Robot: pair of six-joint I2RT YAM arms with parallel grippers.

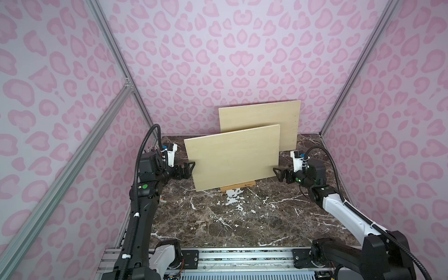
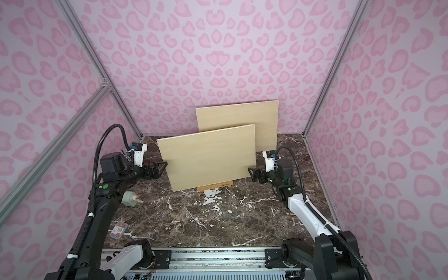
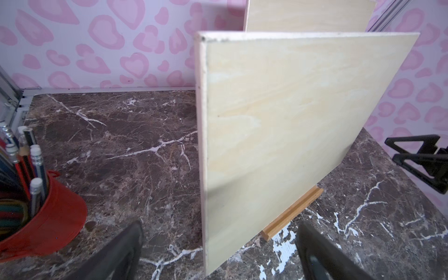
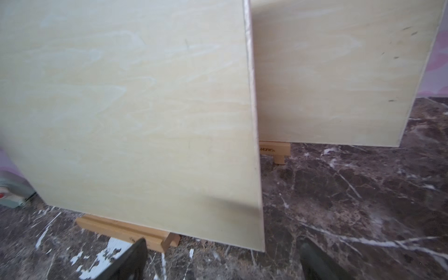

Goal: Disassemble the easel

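Observation:
A large pale wooden board [image 1: 235, 156] stands tilted, its lower edge near a small brown wooden easel ledge [image 1: 238, 186]. The board hides most of the front easel. My left gripper [image 1: 191, 169] is open at the board's left edge, which shows between its blurred fingers in the left wrist view. Across from it, my right gripper [image 1: 276, 173] stands open by the right edge; in the right wrist view that edge runs down between its fingers. Whether any finger touches the board I cannot tell.
Behind is a second pale board [image 1: 261, 114] above another wooden ledge [image 4: 276, 149]. A red cup [image 3: 58, 217] of pencils stands left of my left gripper. A bottle [image 2: 129, 198] and a small packet [image 2: 118, 230] lie at the left. The marble table's [image 1: 242, 228] front is clear.

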